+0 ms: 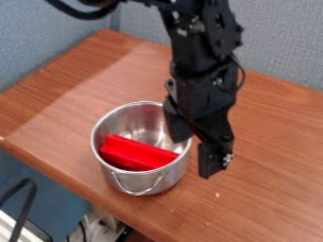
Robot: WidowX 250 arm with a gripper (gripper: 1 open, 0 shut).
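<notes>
A red bar-shaped object (132,152) lies inside a silver metal bucket (142,179) near the front left edge of the wooden table. My black gripper (199,151) is over the bucket's right rim, with one finger reaching inside the rim and the other outside to the right. It stands open, the rim between its fingers, and is apart from the red object.
The wooden table (271,180) is clear to the right and at the back left. Grey fabric panels border it behind. Beyond the left edge is a lower blue area with black cables.
</notes>
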